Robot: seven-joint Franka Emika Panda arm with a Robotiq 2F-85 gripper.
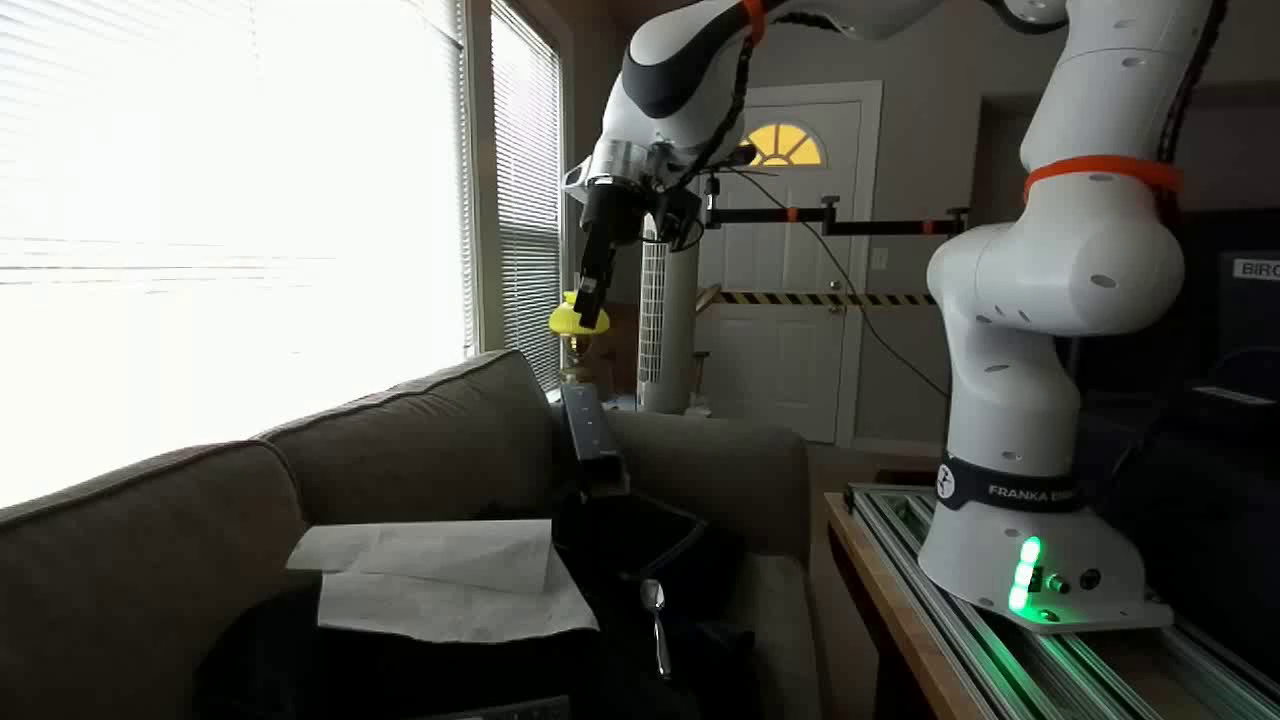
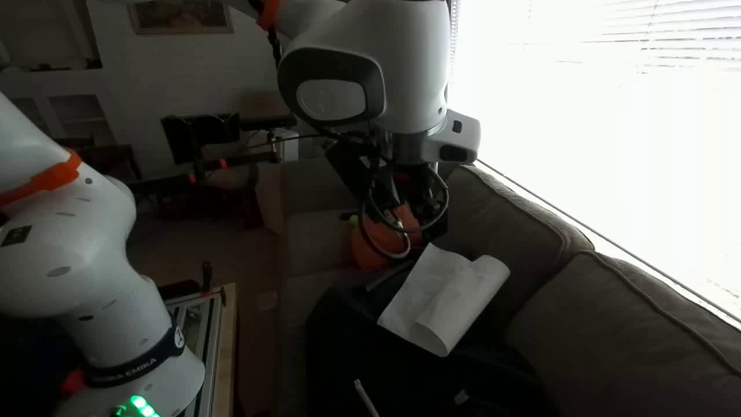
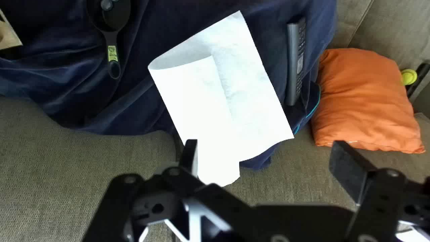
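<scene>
High above the couch, my gripper stands open with nothing between its fingers. In the wrist view a white sheet of paper (image 3: 254,92) lies partly folded over on a dark blue cloth (image 3: 161,24), its curled edge toward the upper left. Part of the paper's lower end shows beside my left finger (image 3: 188,155). The first exterior view has the gripper (image 1: 590,314) pointing down, well above the paper (image 1: 456,588). From the second exterior view the paper (image 2: 444,299) is seen with a rolled fold, and the fingertips are hidden behind cables.
Right of the paper lie a dark remote (image 3: 296,62) and an orange pillow (image 3: 364,98). A black spoon (image 3: 109,28) rests on the cloth to the left. A shiny spoon (image 1: 657,630) lies nearer the couch's front. The couch backrest (image 1: 408,420) rises along the window.
</scene>
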